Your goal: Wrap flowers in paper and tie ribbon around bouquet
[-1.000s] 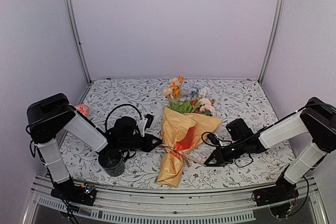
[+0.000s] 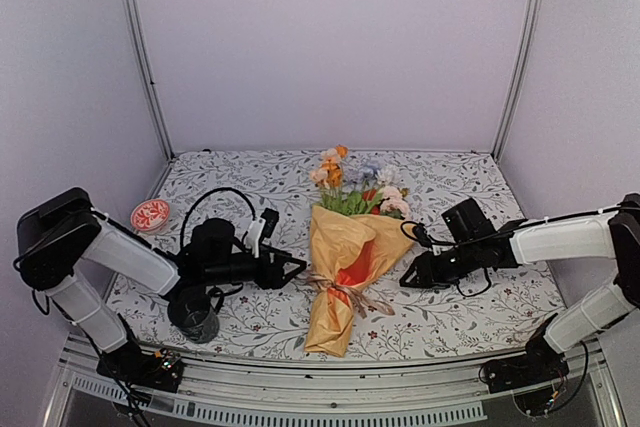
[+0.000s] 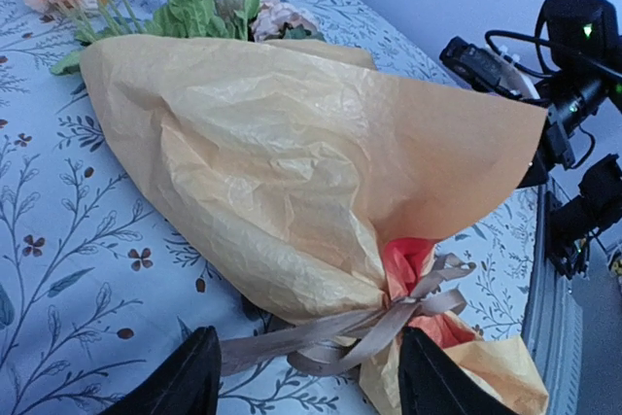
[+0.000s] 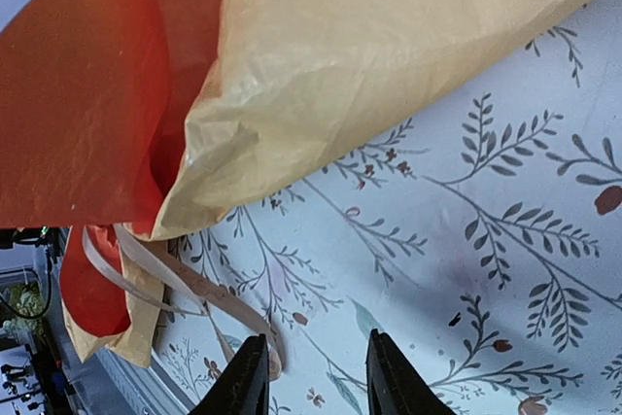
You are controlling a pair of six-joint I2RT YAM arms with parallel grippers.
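The bouquet's tan paper wrap (image 2: 335, 237) lies in the middle of the table, its flowers (image 2: 365, 182) pointing to the back. Around its narrow waist runs a greyish ribbon (image 3: 379, 323), with a loop and tails hanging loose on both sides. My left gripper is open just left of the waist; the ribbon's left part passes beyond its fingers, not pinched. Off to the right, my right gripper also stands open and empty. Near its left finger (image 4: 250, 371) curls the end of the right-hand ribbon tail (image 4: 262, 337).
A red-and-white round object (image 2: 151, 214) sits at the left of the table. Floral cloth (image 2: 455, 332) lies bare in front of the right arm. A metal rail (image 2: 330, 392) runs along the front edge.
Both grippers have opened and let go of the ribbon. The left arm has drawn back to the left, the right one back and to the right. The once taut ribbon ends have slackened.
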